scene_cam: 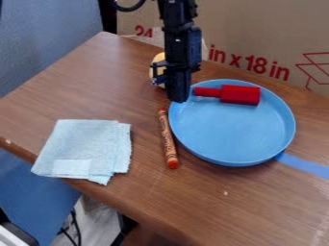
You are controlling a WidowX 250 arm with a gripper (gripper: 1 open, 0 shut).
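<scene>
My black gripper (178, 92) hangs over the left rim of a blue plate (232, 135), its fingertips low by the rim; I cannot tell whether it is open or shut. On the plate's upper part lies a red brush-like tool (238, 94) with its handle pointing left. An orange crayon (167, 139) lies on the table just left of the plate. A pale blue folded cloth (83, 149) lies at the front left. A yellow object (157, 69) is partly hidden behind the gripper.
The wooden table (77, 91) has free room at the back left. A cardboard box (270, 43) stands behind it. A strip of blue tape (306, 165) runs right of the plate. The table's edge runs along the front left.
</scene>
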